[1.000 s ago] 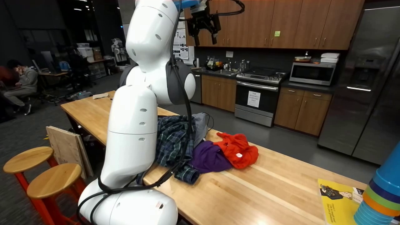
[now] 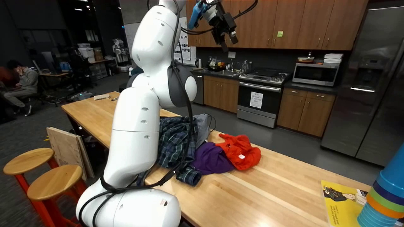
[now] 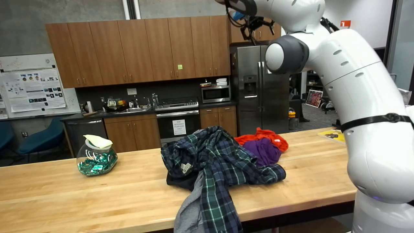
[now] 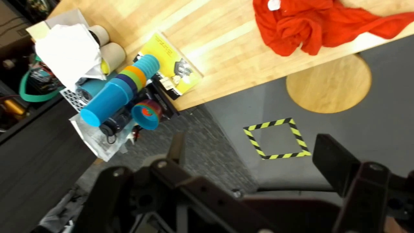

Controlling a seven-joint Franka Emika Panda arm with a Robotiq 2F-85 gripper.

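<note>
High above the table, in front of the wooden cabinets, my gripper (image 2: 229, 44) stands open with nothing between its fingers. In the wrist view its dark fingers (image 4: 334, 165) are spread wide over bare floor. Below, a heap of clothing lies on the table: a dark green and blue plaid shirt (image 3: 223, 159) with a grey cloth (image 3: 190, 207) beneath, a purple cloth (image 2: 212, 159) and a red cloth (image 2: 241, 152) against it. One plaid sleeve and the grey cloth hang over the table's edge in the second exterior view. Clear air separates the gripper from all of the cloths.
A yellow book (image 2: 341, 204) and stacked coloured cups (image 4: 130, 81) occupy one end of the table. Toward the other end stands a glass jar (image 3: 96, 158) of green-wrapped pieces. Bare wood lies between cloths and book. Two stools (image 2: 56, 181) stand beside the table.
My gripper has moved to the right in exterior view 1 and now appears tilted, with the upper arm leaning further right. The clothes have not moved.
</note>
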